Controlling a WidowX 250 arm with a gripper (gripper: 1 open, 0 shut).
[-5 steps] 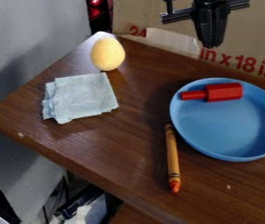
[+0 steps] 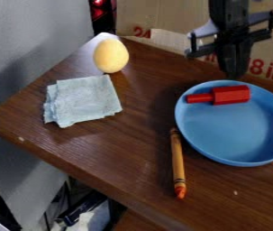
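The dark gripper (image 2: 232,56) hangs at the top right, above the back of a blue round pan (image 2: 232,131); whether its fingers are apart is hard to make out. A red tool with a thin handle (image 2: 229,94) lies in the pan's back part, below the gripper. An orange crayon (image 2: 178,167) lies left of the pan. A yellow egg-shaped object (image 2: 111,56) and a folded pale cloth (image 2: 82,99) rest on the left part of the wooden table (image 2: 103,158).
A cardboard sheet (image 2: 163,18) with red print stands behind the table. A grey surface lies beyond the table's left edge. The table's front-left part is bare.
The gripper has come downward and slightly right, closer to the red tool in the pan. The objects on the table have not moved.
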